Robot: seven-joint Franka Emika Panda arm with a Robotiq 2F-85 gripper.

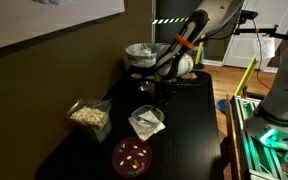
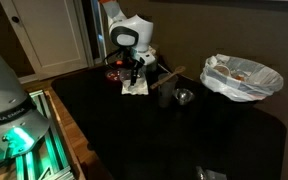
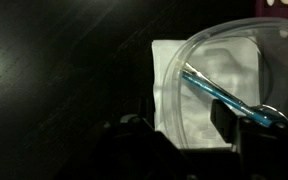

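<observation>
A clear plastic container rests on a white napkin on the black table. Inside the container, in the wrist view, lies a utensil with a blue handle. My gripper is open; its dark fingers straddle the container's near wall in that view. How high the fingertips are above the container cannot be told. From the second exterior view the gripper points down at the napkin, and the container is hard to make out there.
A dark red plate with small pieces on it sits in front of the container. To the left stands a clear tub of pale bits. A lined basket, a small metal bowl and a dark cup stand elsewhere. The table's near right is clear.
</observation>
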